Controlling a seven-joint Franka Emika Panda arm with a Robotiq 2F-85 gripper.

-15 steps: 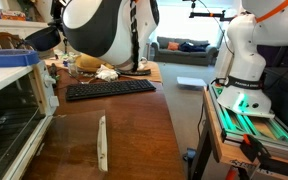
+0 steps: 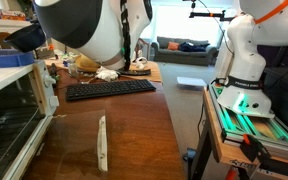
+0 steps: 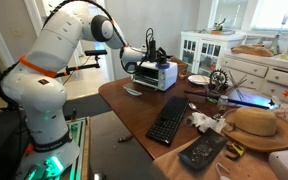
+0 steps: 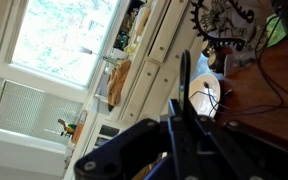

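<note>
A dark, bowl-like pan (image 2: 26, 38) hangs tilted above a blue-rimmed container (image 2: 6, 60) at the left of exterior view 1. My gripper is shut on a narrow black piece, seemingly the pan's handle, which stands up between its fingers in the wrist view. In exterior view 2 the arm reaches across to the far end of the table, and the pan (image 3: 163, 52) shows small and dark above the toaster oven (image 3: 164, 76). The exact contact between fingers and handle is too small to make out.
A black keyboard (image 2: 110, 88) lies on the brown table (image 2: 144, 130). Exterior view 2 also shows a straw-coloured hat (image 3: 252, 125) and a dark flat box (image 3: 203, 150) near the right edge. The table's near part is mostly clear.
The dark pan has moved left in exterior view 1, further over the blue-rimmed container. The arm has shifted left with it; the table objects have stayed put.
</note>
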